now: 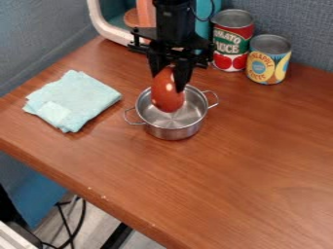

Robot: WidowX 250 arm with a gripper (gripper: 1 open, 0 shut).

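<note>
My black gripper [169, 60] hangs over a small steel pot [177, 123] with two side handles, shut on a red egg-shaped object [166, 93], likely a plastic tomato or similar item. The red object is lowered into the pot's opening, its bottom within the rim. The fingertips are partly hidden behind it.
A folded light blue cloth [72, 99] lies left of the pot. Two cans, a tomato can [232, 41] and a yellow-labelled can [268, 60], stand at the back right. A white and teal toy microwave [111, 19] is at the back. The table's right half is clear in front of the cans.
</note>
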